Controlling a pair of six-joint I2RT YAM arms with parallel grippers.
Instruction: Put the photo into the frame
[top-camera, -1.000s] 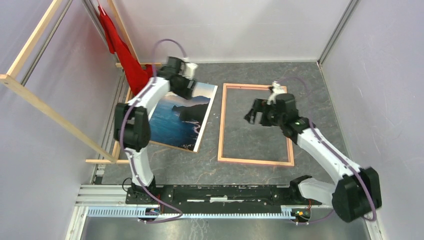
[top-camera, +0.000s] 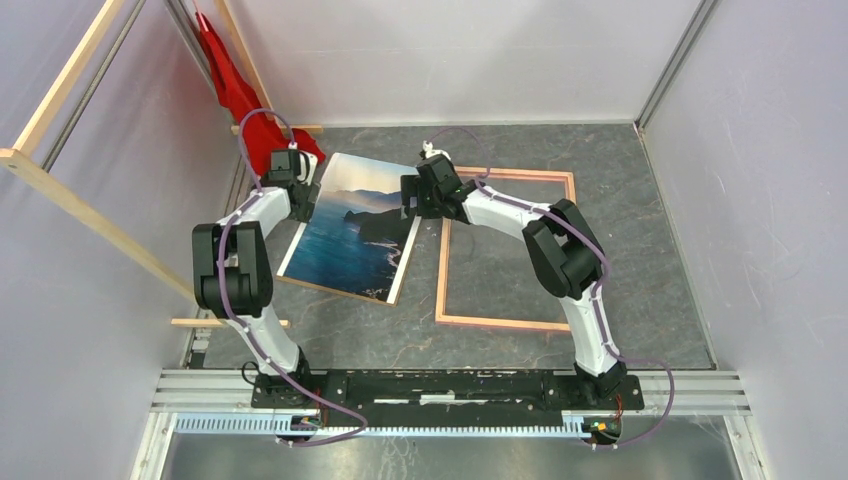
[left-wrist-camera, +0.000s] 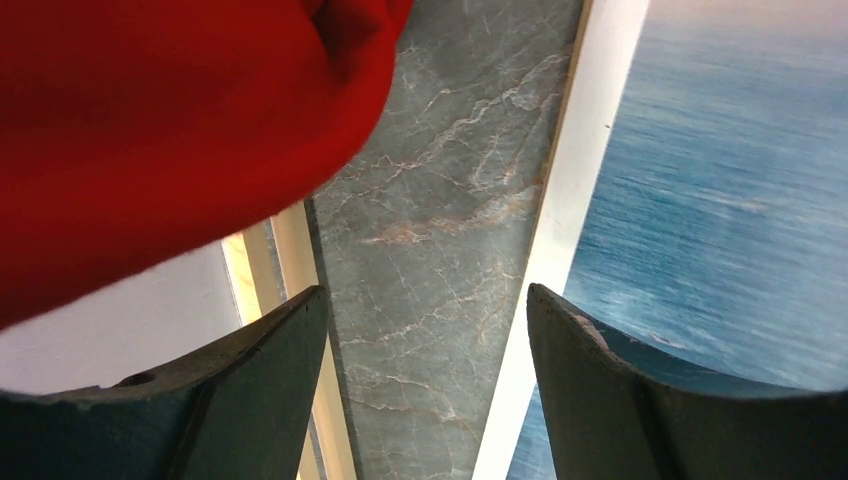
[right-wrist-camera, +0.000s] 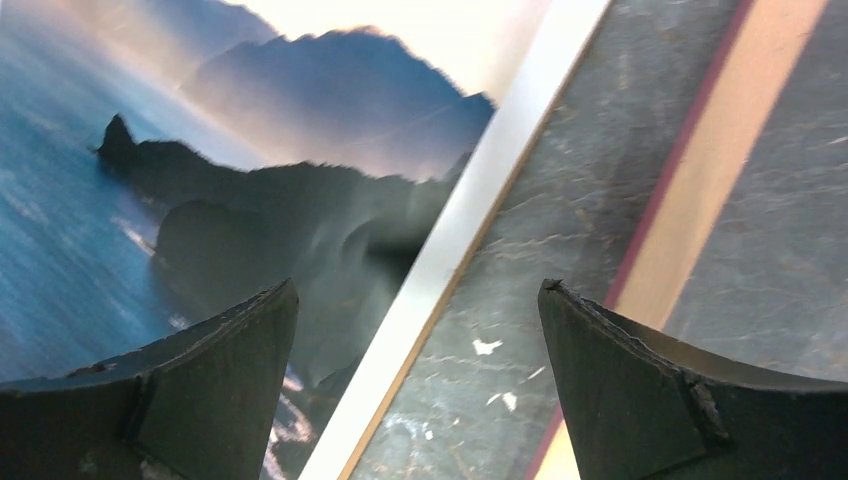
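Observation:
The photo (top-camera: 350, 240), a seascape print with a white border on a thin board, lies tilted on the floor left of centre. To its right the empty wooden frame (top-camera: 441, 270) lies flat. My left gripper is partly open at the photo's left edge; its right finger (left-wrist-camera: 600, 390) overlaps the white border in the left wrist view, and the gap is empty. Over the photo's right edge stands my right gripper, open, with the white border (right-wrist-camera: 450, 235) running between its fingers. Whether either gripper touches the board I cannot tell.
A red cloth (top-camera: 240, 95) hangs from a wooden rack (top-camera: 95, 220) at the left, close to my left gripper. Only a narrow floor strip (right-wrist-camera: 520, 290) separates photo and frame. Bare floor (top-camera: 640, 260) extends right of the frame.
My left gripper has moved left to the photo's left edge and down. The right one has swung left from above the frame to the photo's right edge. Photo and frame have stayed put.

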